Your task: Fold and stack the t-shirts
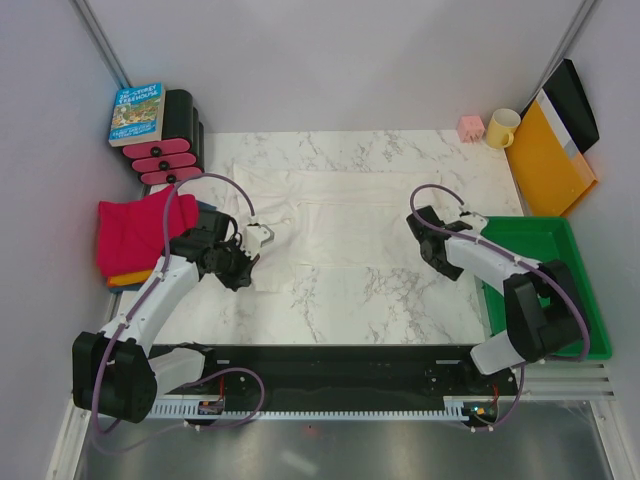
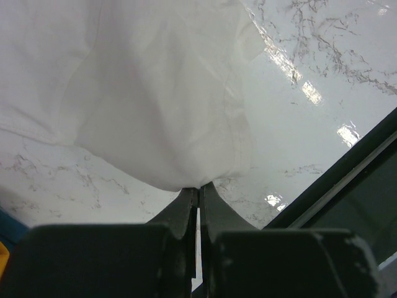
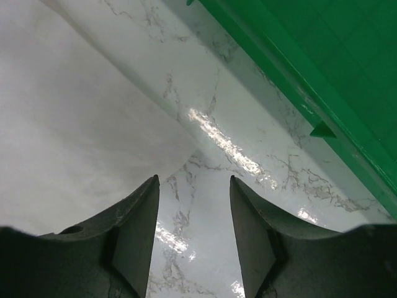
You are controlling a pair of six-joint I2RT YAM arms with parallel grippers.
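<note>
A white t shirt [image 1: 350, 225] lies spread across the marble table, mostly flat in its middle and wrinkled towards the left. My left gripper is shut on the shirt's near left edge, where the cloth [image 2: 167, 112] gathers into the fingertips. Over at the right, my right gripper stands open by a corner of the same shirt [image 3: 93, 124]; the corner ends just beyond the fingertips, with nothing held. Folded shirts in red [image 1: 145, 232], yellow [image 1: 130, 278] and blue form a stack at the table's left side.
A green bin [image 1: 550, 290] stands close on the right, its wall [image 3: 285, 74] near my right gripper. Black drawers [image 1: 180, 130] with a book [image 1: 137, 112] occupy the back left. A pink block [image 1: 470, 128], yellow mug [image 1: 502, 128] and orange folder [image 1: 545, 160] are back right. Bare marble lies in front.
</note>
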